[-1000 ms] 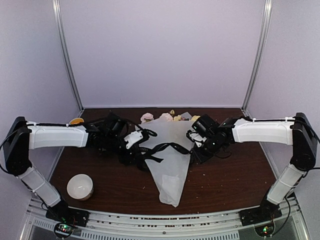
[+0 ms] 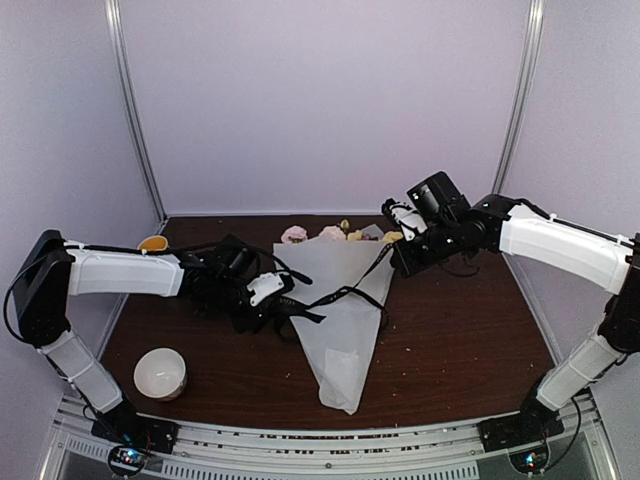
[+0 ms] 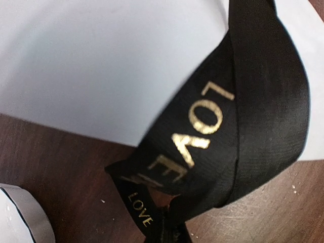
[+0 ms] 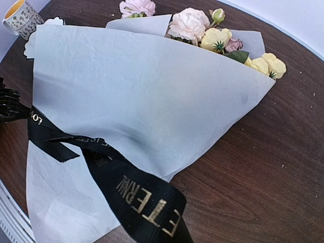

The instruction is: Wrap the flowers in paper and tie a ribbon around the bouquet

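Note:
A bouquet wrapped in white paper (image 2: 335, 300) lies on the table, its pink and yellow flowers (image 4: 190, 25) at the far end. Across the wrap runs a black ribbon (image 4: 147, 195) with gold lettering. In the left wrist view, my left gripper is shut on the ribbon at the left edge of the wrap, where it loops and folds over. From there the ribbon slants up to my right gripper (image 2: 396, 258), shut on it beyond the wrap's right edge. The right fingertips are hidden in the right wrist view, where the ribbon runs off the bottom edge.
At the front left stands a white bowl (image 2: 160, 374). A patterned cup (image 4: 23, 20) with a yellow inside sits at the back left, beside a white scalloped item (image 4: 31, 44). The table right of the bouquet (image 2: 460, 350) is clear.
My right gripper has moved away and up in the top view, drawing the once-curved ribbon into a straighter slanting line. The left gripper has shifted only slightly; bouquet and bowl have stayed put.

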